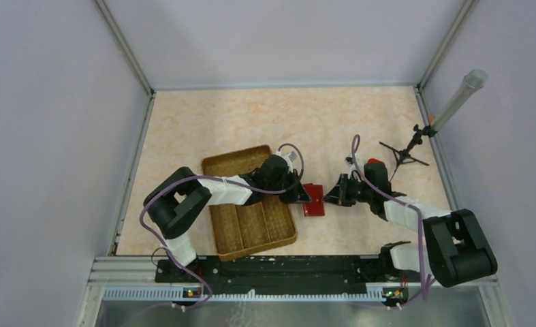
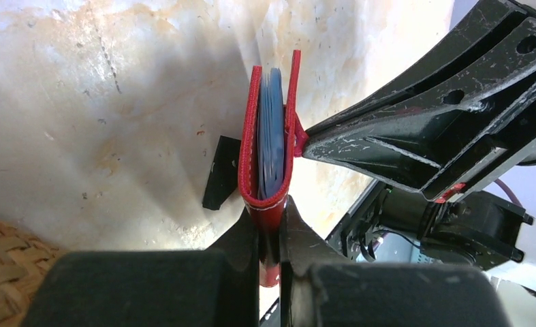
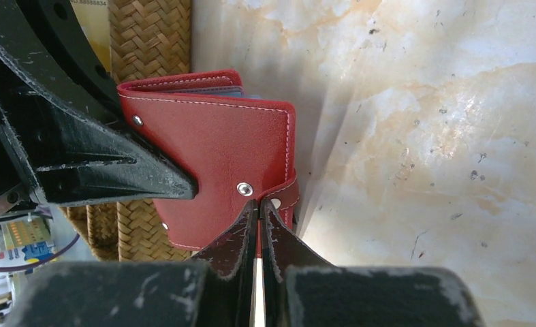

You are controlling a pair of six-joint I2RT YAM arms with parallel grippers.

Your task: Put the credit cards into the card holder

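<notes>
The red card holder [image 1: 314,201] stands on edge between my two arms, right of the basket. My left gripper is shut on it. Bluish card edges [image 2: 270,136] show between its two red covers in the left wrist view. A short snap strap [image 3: 285,195] lies folded against the holder's side in the right wrist view. My right gripper is shut with its fingertips touching the strap; whether the strap is pinched between them is unclear. The lower part of the holder is hidden by the left fingers.
A woven basket [image 1: 223,248] with compartments lies under the left arm. A dark flat piece [image 2: 221,174] is on the table near the holder. The tripod [image 1: 406,155] stands at the back right; the table's back half is clear.
</notes>
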